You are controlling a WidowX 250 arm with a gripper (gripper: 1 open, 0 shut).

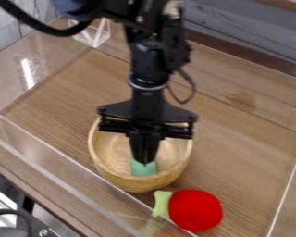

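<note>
A tan bowl (104,155) sits at the lower middle of the table with a green block (143,168) in it, mostly hidden by my gripper (144,151), which is down over the bowl at the block. Whether the fingers touch or hold the block is unclear. Just in front and to the right of the bowl lies a red object (198,211) with a pale green top, like a strawberry or tomato.
The wooden table (243,148) is clear on the right and at the back left. A clear plastic item (95,30) stands at the far left edge. A dark cable is at the bottom left.
</note>
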